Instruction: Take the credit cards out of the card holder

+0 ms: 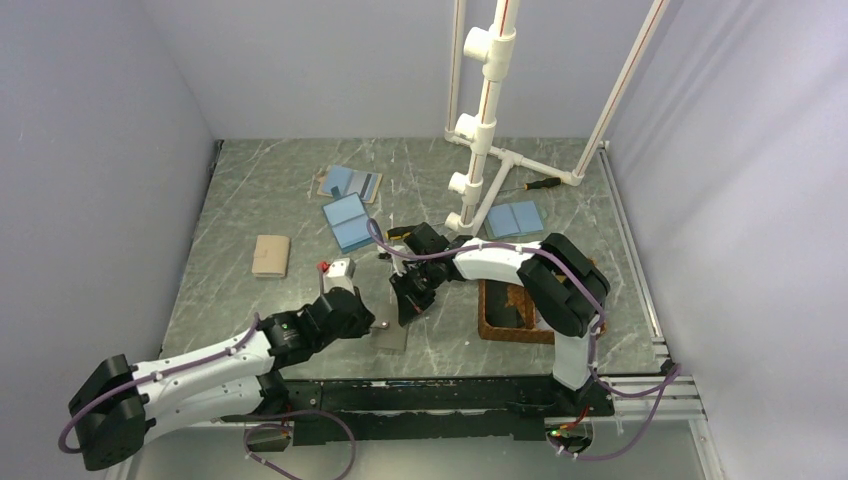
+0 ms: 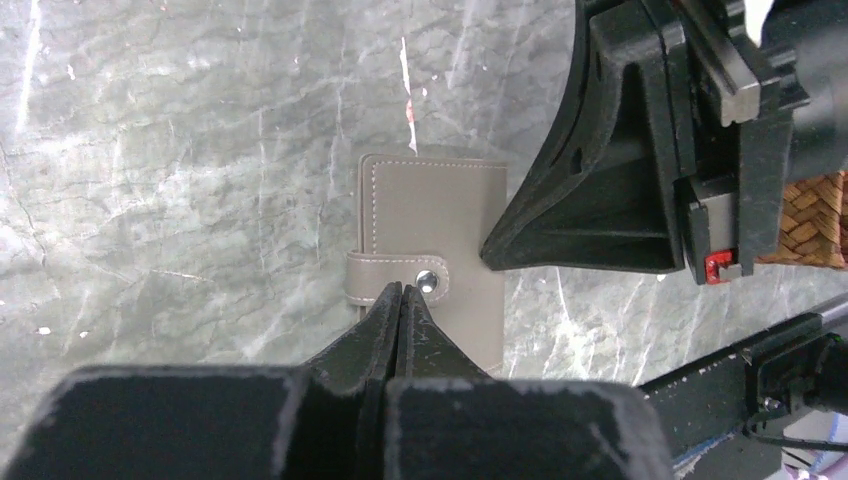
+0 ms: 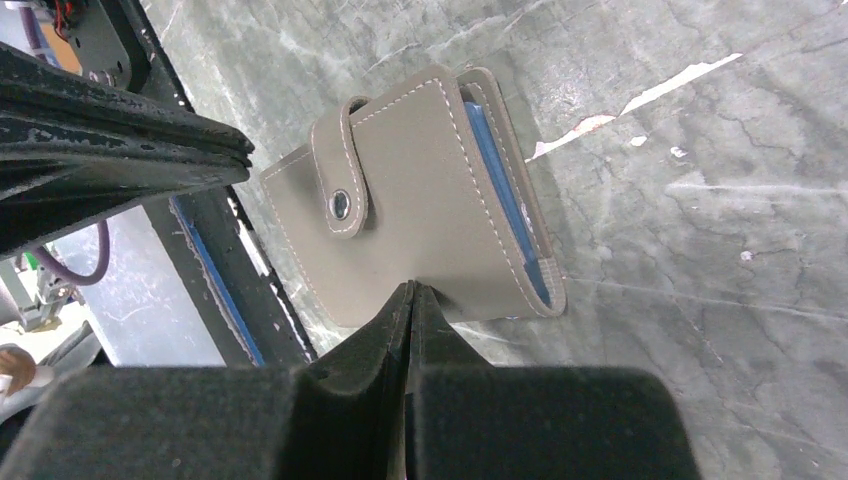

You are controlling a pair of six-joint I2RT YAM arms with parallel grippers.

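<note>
A closed grey-beige card holder [image 2: 438,200] with a snap strap [image 3: 341,175] lies near the front edge of the table. Blue sleeves show inside its open side in the right wrist view. My left gripper is shut, its tips over the holder's strap side, nothing visible between them. My right gripper is shut, its tips at the holder's cover, nothing visible between them. Whether cards are inside is hidden.
A tan holder [image 1: 270,256] lies at left, blue holders [image 1: 350,222] behind. A wicker basket [image 1: 497,330] sits right, a white pipe frame [image 1: 505,170] at back right. The front-left table is clear.
</note>
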